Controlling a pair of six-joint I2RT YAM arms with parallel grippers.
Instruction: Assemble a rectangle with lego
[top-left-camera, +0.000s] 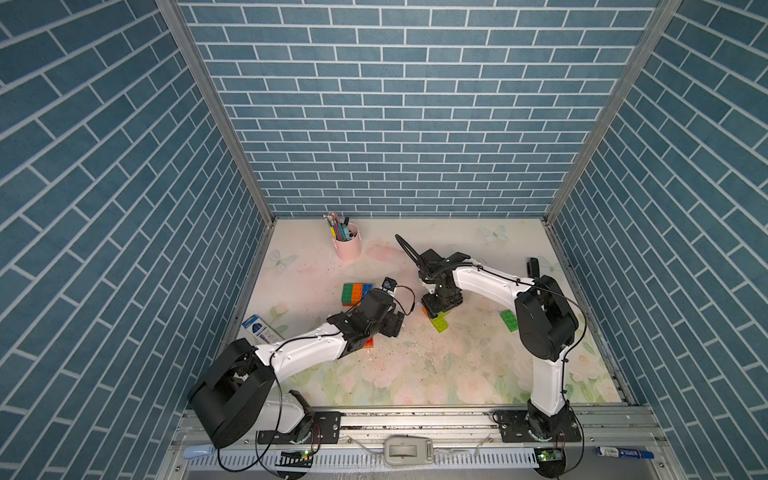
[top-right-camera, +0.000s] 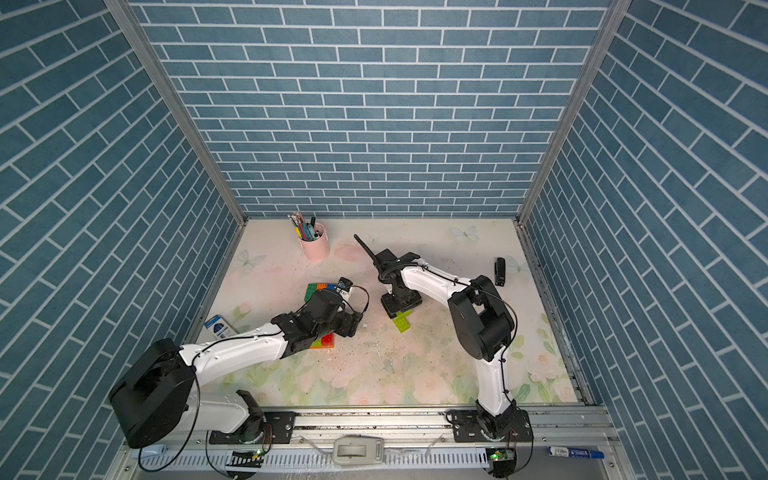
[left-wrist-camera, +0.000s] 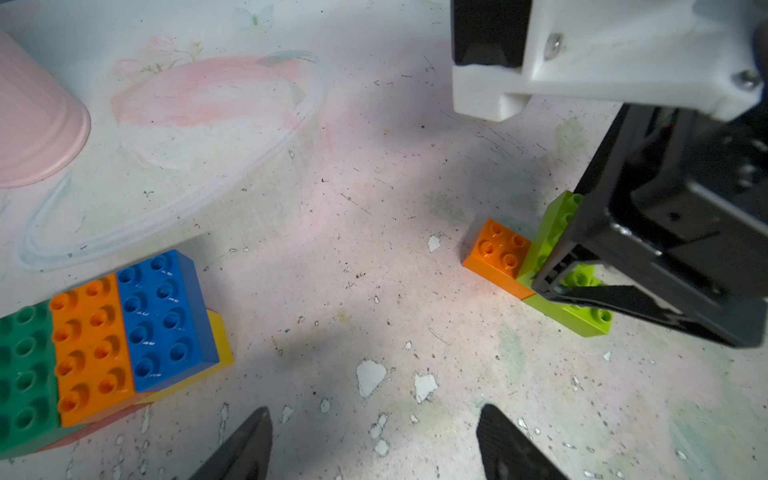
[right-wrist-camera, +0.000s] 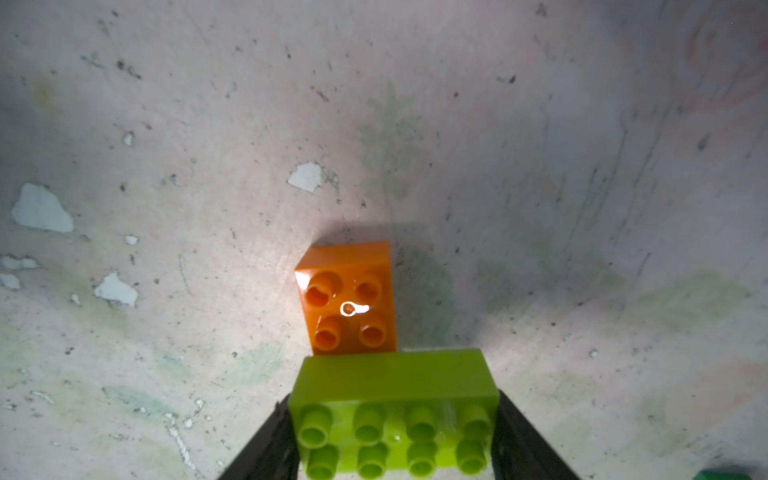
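A stacked block of green, orange and blue bricks (left-wrist-camera: 96, 344) on red and yellow ones lies at the left wrist view's left edge. My left gripper stands open over bare table, empty between its fingertips. Farther right, an orange brick (left-wrist-camera: 496, 254) rests on the table beside a lower lime brick (left-wrist-camera: 572, 314). In the right wrist view, my right gripper has its fingers against both ends of an upper lime green brick (right-wrist-camera: 392, 376), studs toward the camera. That brick partly covers the orange one; whether it is pressed onto the bricks beneath cannot be told.
A pink pencil cup (top-left-camera: 348, 245) stands at the back left. A green brick (top-left-camera: 509, 320) lies to the right, near the right arm. More red-orange bricks (top-right-camera: 324, 341) are partly hidden under the left arm. The front middle of the table is clear.
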